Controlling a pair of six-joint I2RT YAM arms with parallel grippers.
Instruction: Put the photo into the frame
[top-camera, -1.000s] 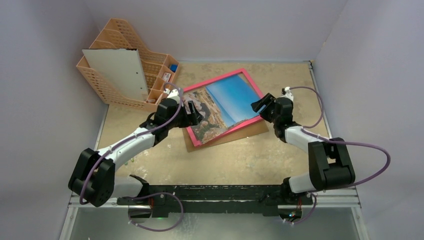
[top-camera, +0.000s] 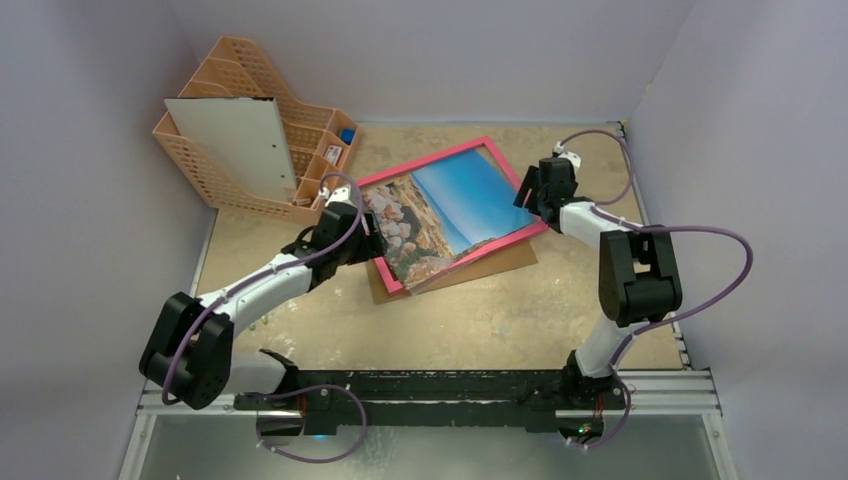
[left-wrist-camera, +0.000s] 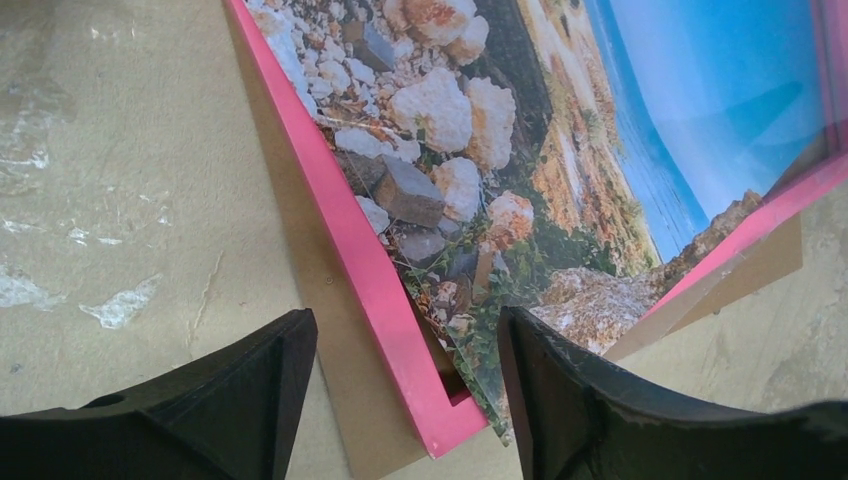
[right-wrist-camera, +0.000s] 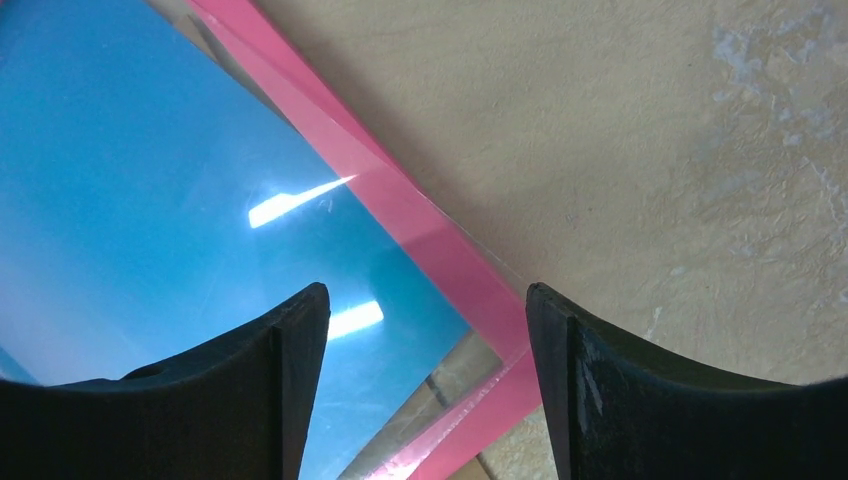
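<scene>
A pink frame (top-camera: 427, 158) lies tilted on the table, with a photo (top-camera: 465, 200) of rocks and blue sea in it. The photo's rocky lower edge rides up over the frame's rim at the front in the left wrist view (left-wrist-camera: 640, 300). My left gripper is part open over the frame's lower left corner, the pink rim showing between its fingers. My right gripper is open above the frame's right corner, where a strip of pink rim shows beside the photo's blue end.
A brown board (top-camera: 480, 267) lies under the frame. A peach plastic organizer (top-camera: 190, 150) holding a white board stands at back left. The table (top-camera: 480, 320) is clear in front.
My right gripper has moved toward the back, along the frame's right side. My left gripper has shifted slightly left.
</scene>
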